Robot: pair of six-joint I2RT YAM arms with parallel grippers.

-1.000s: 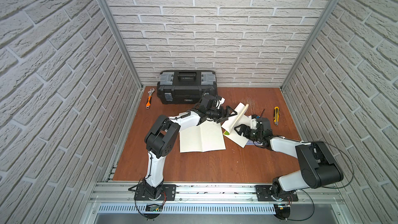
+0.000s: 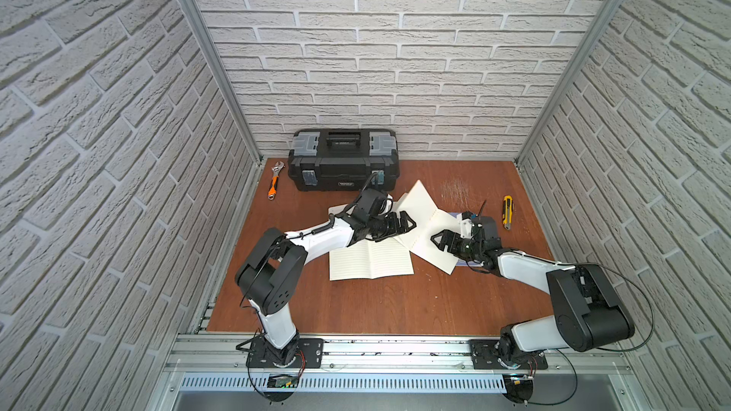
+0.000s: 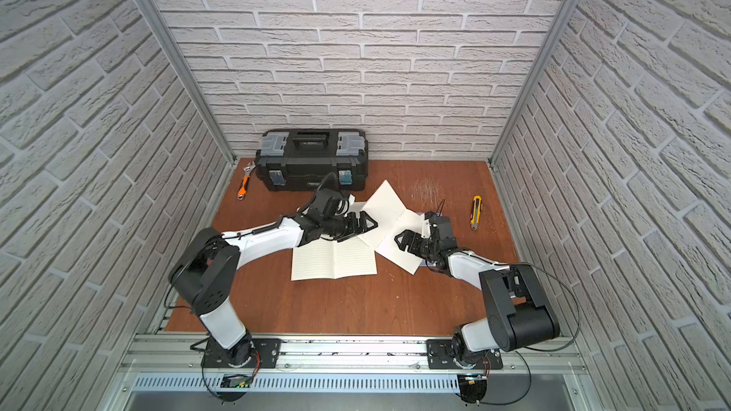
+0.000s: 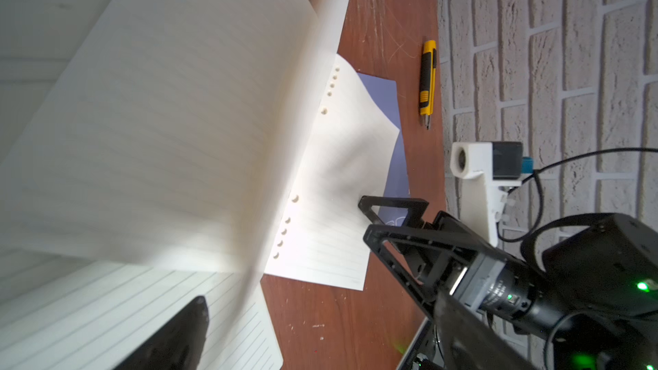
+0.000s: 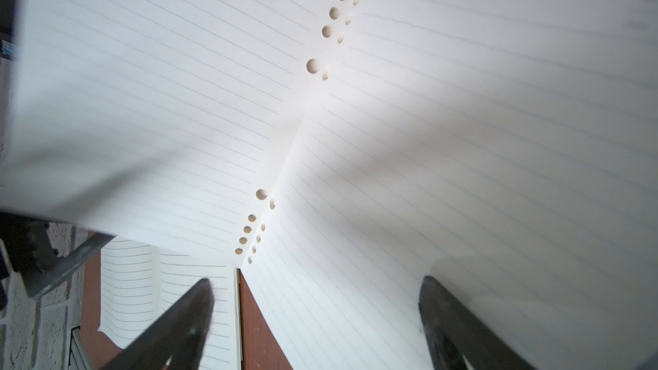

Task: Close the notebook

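A white lined notebook [image 2: 435, 247] lies open on the right side of the table, its blue cover [image 4: 386, 99] showing beneath the right-hand page. Its left-hand leaves [image 5: 157, 96] are raised at a slant, with a blurred edge close to the left wrist camera. My left gripper [image 2: 402, 222] stands open at the left side of those leaves, partly hidden behind them in the right wrist view. Over the right-hand page is my right gripper [image 2: 444, 241], also open, with nothing visible gripped; whether it touches the paper I cannot tell.
A second open notebook [image 2: 371, 262] with cream lined pages lies under the left arm. Behind stands a black toolbox [image 2: 344, 160]. A wrench [image 2: 274, 182] is at the far left, a yellow cutter [image 2: 508, 213] at the right. The front of the table is clear.
My left gripper has moved left and toward the front. The raised leaves, which curved over toward the right about a second ago, now lean left. The right gripper has barely moved.
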